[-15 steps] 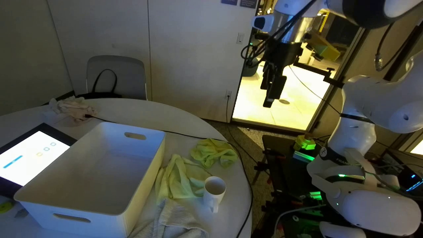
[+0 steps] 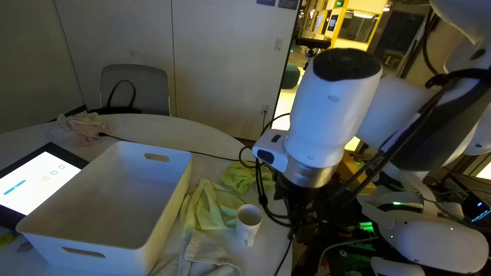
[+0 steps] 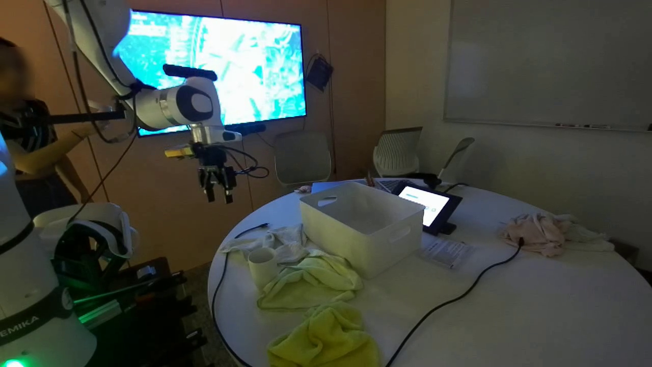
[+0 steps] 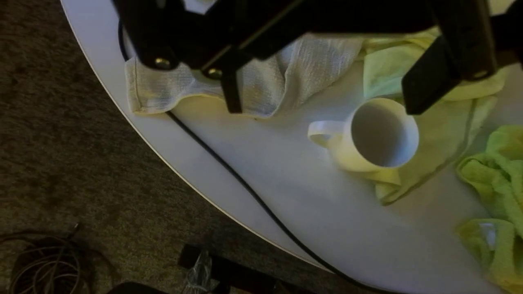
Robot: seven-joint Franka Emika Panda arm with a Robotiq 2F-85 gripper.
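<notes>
Near the table's edge a white mug [image 4: 385,132] stands upright, its handle showing in the wrist view. Beside it lies a pale green cloth [image 3: 315,278], with a brighter yellow-green cloth [image 3: 327,339] farther along the edge. A grey-white cloth [image 2: 205,253] rests on the mug's other side. My gripper [image 3: 218,199] hangs open above the level of the tabletop, off the table's edge, with nothing between its fingers. In the wrist view one dark finger [image 4: 431,81] overlaps the mug's rim in the picture, from higher up. The empty white bin [image 2: 152,239] sits beyond the cloths.
A lit tablet [image 3: 425,205] stands behind the bin. A pinkish cloth [image 3: 538,232] lies at the far side of the table. One black cable [image 4: 245,186] runs along the near table edge. Bare tabletop [image 3: 519,306] shows between the bin and the pinkish cloth.
The arm has swung lower and toward the camera in exterior view 1, bringing the gripper down near the table edge. The mug, cloths and bin have stayed in place.
</notes>
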